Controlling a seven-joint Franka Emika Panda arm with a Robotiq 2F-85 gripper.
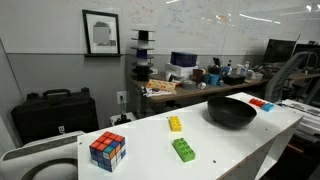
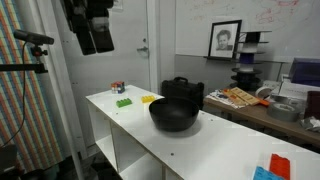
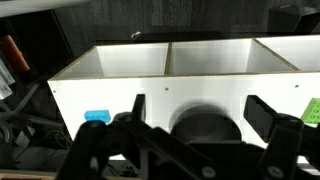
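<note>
My gripper is open in the wrist view, its two dark fingers wide apart and nothing between them. Below it, partly hidden by the gripper body, lies the black bowl (image 3: 204, 124). That bowl (image 2: 174, 114) rests on the white table, and the dark end of my arm hangs well above and to the left in exterior view 2. In exterior view 1 a Rubik's cube (image 1: 108, 150), a green brick (image 1: 183, 150) and a yellow brick (image 1: 175, 124) stand left of the bowl. A red block (image 2: 280, 166) and a blue block (image 2: 266, 174) lie at the table's other end.
The white table (image 2: 215, 150) is largely bare between the bowl and the red and blue blocks. Open compartments (image 3: 122, 62) run along its side. A cluttered wooden bench (image 2: 250, 110) and a black case (image 1: 54, 114) stand behind.
</note>
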